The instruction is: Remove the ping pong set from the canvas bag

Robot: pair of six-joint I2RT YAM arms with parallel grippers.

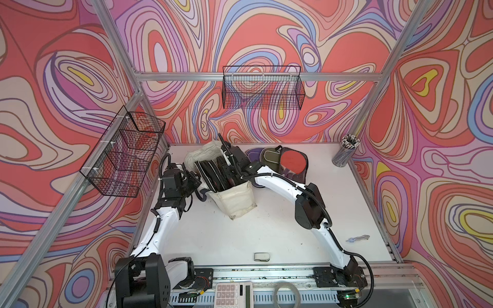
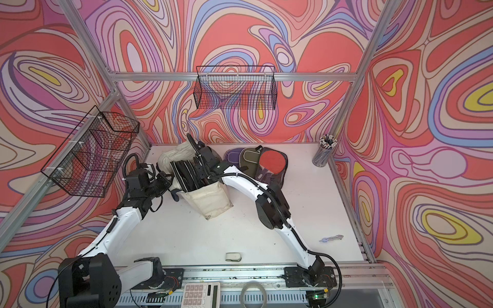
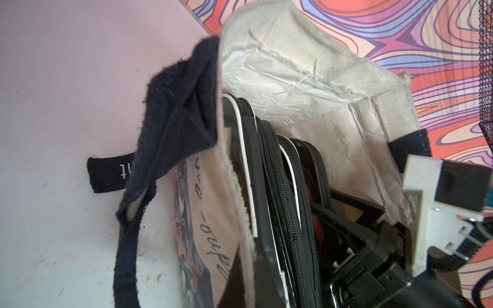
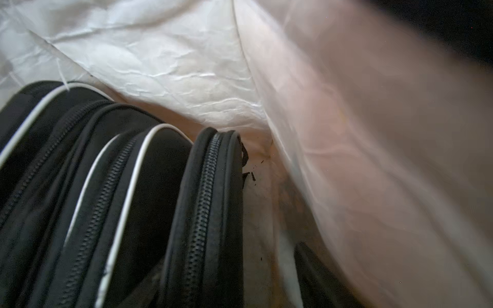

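Note:
The cream canvas bag stands tilted and open, with several black zipped ping pong cases upright side by side inside. My left gripper is shut on the bag's near wall, the cloth running between its dark fingers. Reaching down into the bag, my right gripper is part open. Its fingers stand on either side of the outermost black case, with a clear gap on the right side. The bottoms of the cases are hidden.
Behind the right arm lie a purple case, an olive case and a red-and-black case. A holder of pens stands at the back right. Front and right table areas are mostly clear.

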